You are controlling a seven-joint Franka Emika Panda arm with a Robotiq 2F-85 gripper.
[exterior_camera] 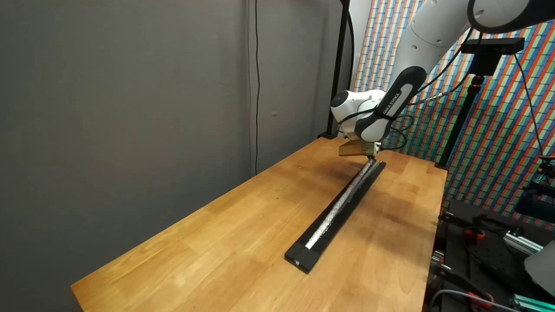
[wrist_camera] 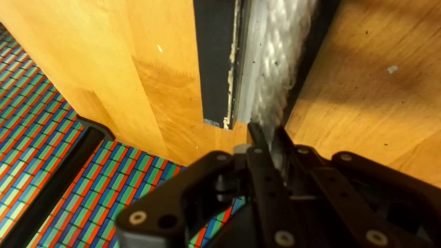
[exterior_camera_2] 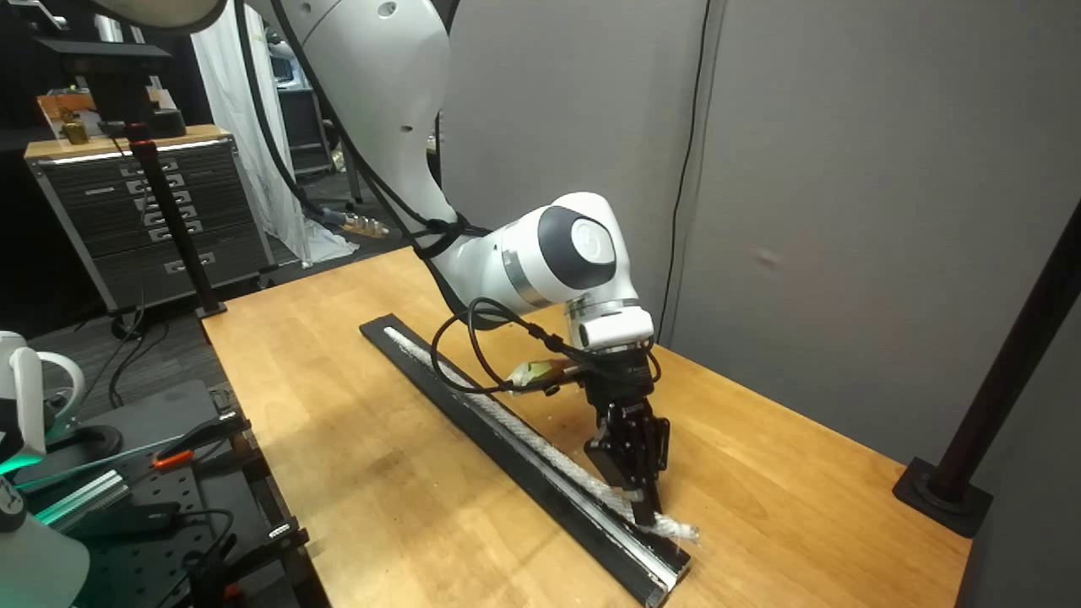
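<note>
A white braided rope (exterior_camera: pixel 333 213) runs lengthwise along a long black channel (exterior_camera_2: pixel 486 436) on the wooden table. My gripper is shut on the rope close to one end, at the channel's far end in exterior view 1. In exterior view 2 the fingertips (exterior_camera_2: pixel 644 507) are low beside the channel's near end, and a short tail of rope sticks out past them. There the rope lies toward the wall-side edge, leaving a strip of the pale groove bare. The wrist view shows the rope (wrist_camera: pixel 281 62) beside the groove's grey floor, partly covering it.
The table (exterior_camera: pixel 208 234) is bare around the channel. A grey wall (exterior_camera: pixel 156 104) borders one long side. Black posts (exterior_camera_2: pixel 963 405) stand at the table's corners, and a cart with tools (exterior_camera_2: pixel 152 517) is by the other long side.
</note>
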